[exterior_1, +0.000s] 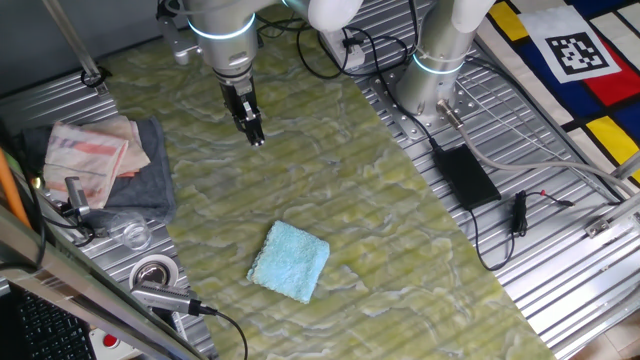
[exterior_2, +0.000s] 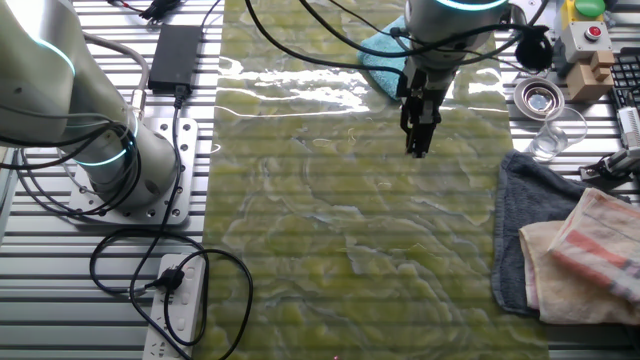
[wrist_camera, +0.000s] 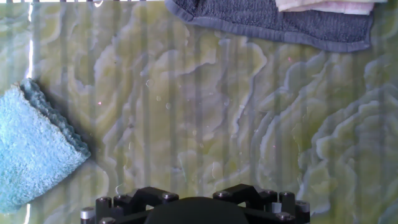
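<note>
A light-blue folded cloth lies flat on the green marbled mat, towards the front of the first exterior view. My gripper hangs above the mat, well apart from the cloth, pointing down. Seen from the other side, the gripper partly blocks the blue cloth along with its arm and cables. In the wrist view the gripper has its fingers spread wide at the bottom edge, nothing between them. The blue cloth shows at the left there, cut off by the frame.
A dark grey towel with a striped cloth on it lies at the mat's left edge. Near it stand a clear cup and a round metal dish. A black power adapter rests right of the mat. Most of the mat is bare.
</note>
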